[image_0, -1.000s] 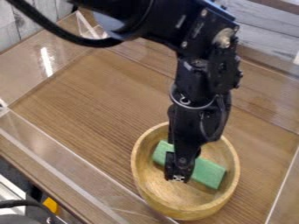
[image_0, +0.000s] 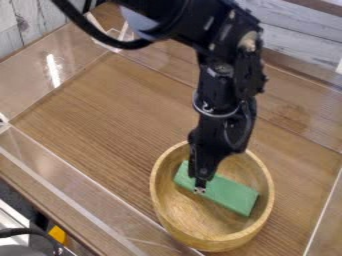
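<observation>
My black gripper (image_0: 199, 180) reaches down from the top of the view into a round wooden bowl (image_0: 181, 219). Its fingertips are low over a green rectangular block (image_0: 230, 197) that lies tilted on the bowl's floor. The gripper is shut, and I see nothing clearly held between its fingers.
The wooden table (image_0: 94, 125) is clear to the left and behind. Clear panels edge it at the lower left and the right. A small yellow object (image_0: 58, 233) and a dark cable are at the bottom left corner, beyond the table.
The arm and gripper have drawn back and a little upward, uncovering more of the block. The bowl and block appear to lie where they were.
</observation>
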